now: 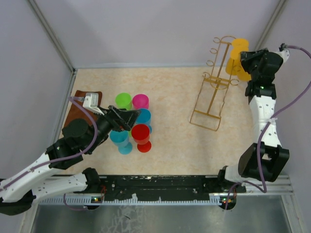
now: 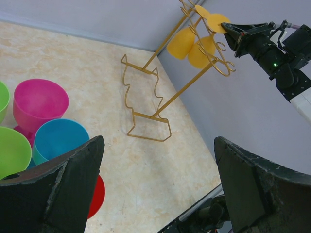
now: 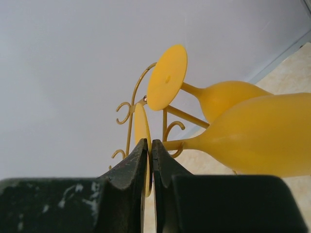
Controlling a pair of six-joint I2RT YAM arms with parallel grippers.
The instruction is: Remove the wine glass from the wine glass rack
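Two yellow wine glasses hang upside down by their feet on the gold wire rack (image 1: pixel 210 92). My right gripper (image 1: pixel 244 57) is shut on the thin foot of the nearer yellow wine glass (image 3: pixel 252 136), whose edge shows between the fingertips in the right wrist view. Its stem still lies among the rack's hooks, and its bowl is tilted. The other yellow wine glass (image 3: pixel 228 97) hangs just behind, its foot (image 3: pixel 166 77) clear of my fingers. Above the coloured glasses, my left gripper stands open and empty.
Several glasses stand on the left of the table: green (image 1: pixel 123 100), pink (image 1: pixel 140 101), blue (image 1: pixel 119 138) and red (image 1: pixel 141 133). A brown board (image 1: pixel 77 114) lies at the far left. The table's middle (image 1: pixel 170 121) is clear. Walls close in behind and right of the rack.
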